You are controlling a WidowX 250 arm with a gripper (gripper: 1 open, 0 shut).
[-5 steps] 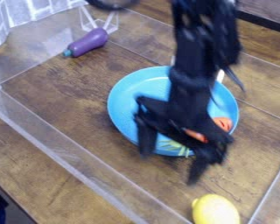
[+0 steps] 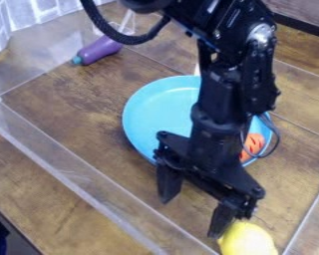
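My black gripper [image 2: 194, 203] is open and low over the wooden table, in front of a light blue plate [image 2: 152, 114]. A yellow lemon-like object [image 2: 249, 240] lies at the bottom right, just beside and below the right finger. An orange item [image 2: 251, 145] rests on the plate at its right side, partly hidden by the arm. Much of the plate is hidden behind the arm.
A purple eggplant-like object [image 2: 96, 51] lies at the upper left. A clear plastic barrier [image 2: 89, 189] runs along the left and front. The table left of the plate is clear.
Since about a second ago my gripper has come down and forward, closer to the yellow object, its fingers now in front of the plate.
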